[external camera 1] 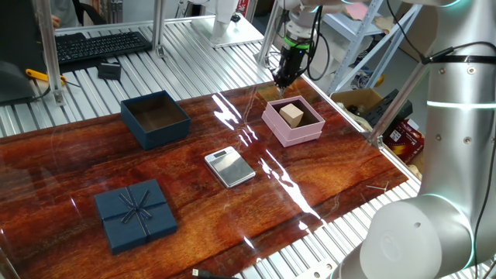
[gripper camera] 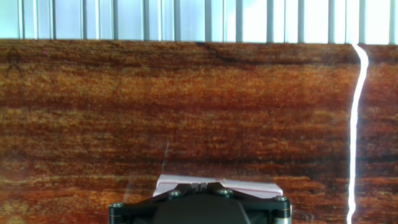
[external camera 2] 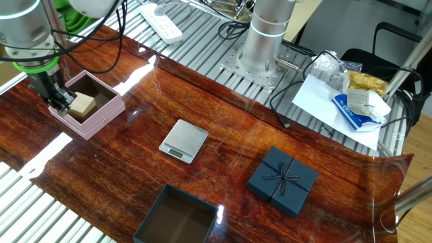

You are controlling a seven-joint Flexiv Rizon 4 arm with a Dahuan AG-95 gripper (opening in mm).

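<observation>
A pink open box (external camera 1: pixel 293 138) stands at the table's far right in exterior view 1. Inside it is a pale wooden block (external camera 1: pixel 291 115), which shows above the rim in places. My gripper (external camera 1: pixel 280 90) hangs at the box's outer far side, pointing down. In exterior view 2 the gripper (external camera 2: pixel 62 106) overlaps the box's near edge, close to the block (external camera 2: pixel 82 105); whether it touches the box cannot be told. The wrist view shows the fingertips of the gripper together, nothing visible between them, with a strip of pink box (gripper camera: pixel 252 188) behind.
A silver scale (external camera 1: pixel 230 167) lies mid-table. An open dark blue box (external camera 1: pixel 155 138) stands behind it to the left, and a ribboned blue lid or box (external camera 1: pixel 136 215) sits at the front left. Bare wood-patterned table lies between them. A power strip (external camera 2: pixel 160 23) rests on the slatted frame.
</observation>
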